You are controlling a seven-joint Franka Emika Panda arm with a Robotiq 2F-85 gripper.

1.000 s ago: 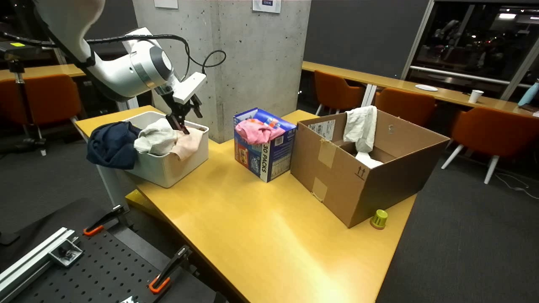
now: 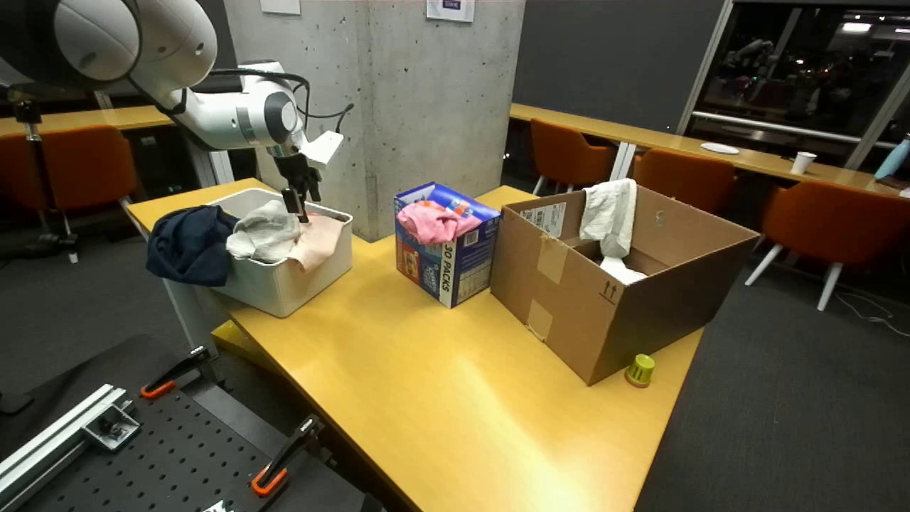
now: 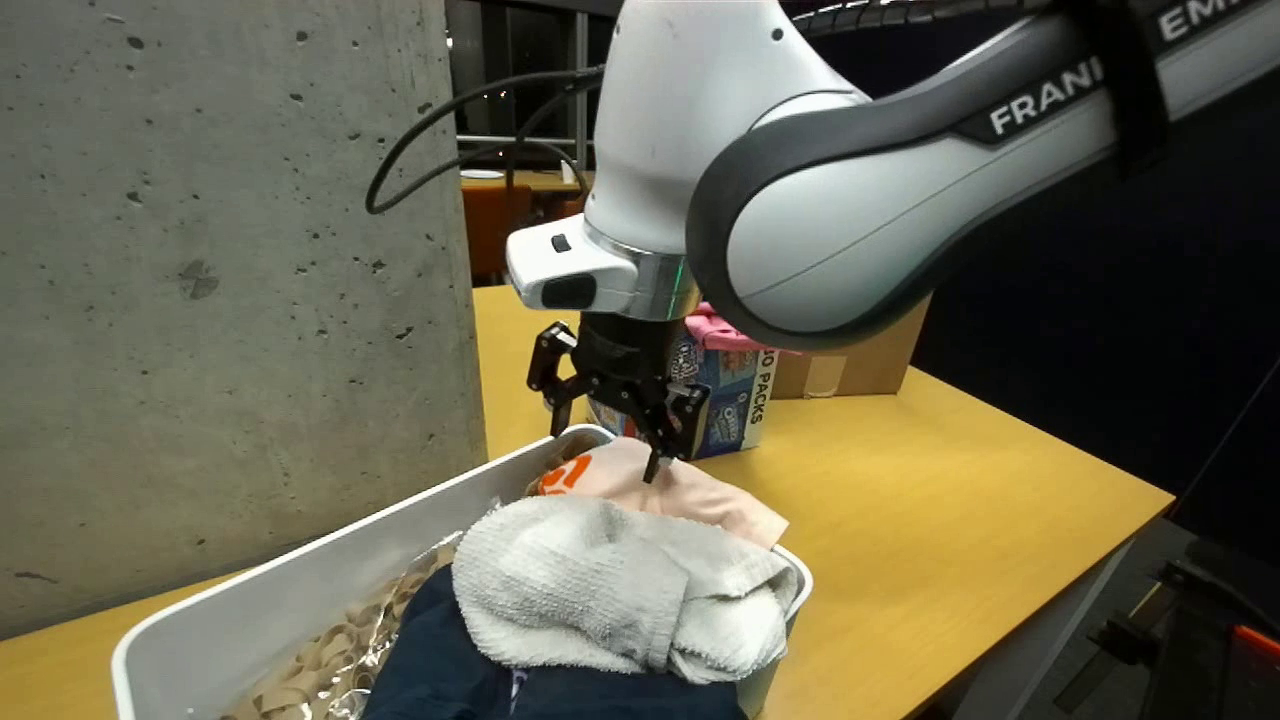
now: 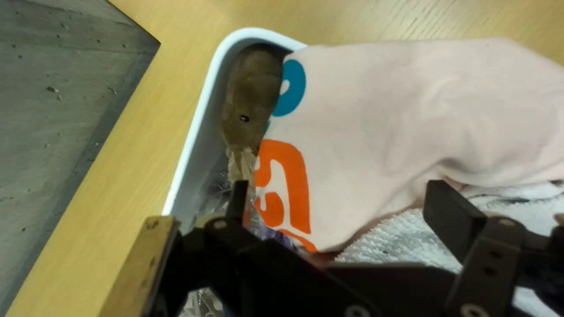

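My gripper stands open above the white bin [image 2: 286, 294], its fingers spread wide. Beneath it a pale pink cloth [image 4: 412, 105] with orange and teal print drapes over the bin's end. In exterior view 2 one fingertip [image 3: 651, 466] appears at or just over this cloth; contact cannot be told. Beside the pink cloth lies a white towel [image 3: 576, 582], and a navy cloth [image 2: 192, 244] hangs over the bin's far-left side. A brown item [image 4: 251, 100] sits in the bin's corner, partly covered by the pink cloth.
A blue snack box [image 2: 448, 247] with a bright pink cloth [image 2: 436, 222] on top stands beside the bin. Further right are a cardboard box [image 2: 554, 299] holding white cloth and a green cup [image 2: 640, 370]. A concrete pillar [image 3: 228, 276] rises close behind the bin.
The arm has shifted slightly right in exterior view 1, and the gripper hangs more upright over the bin. The cloths and boxes look unmoved.
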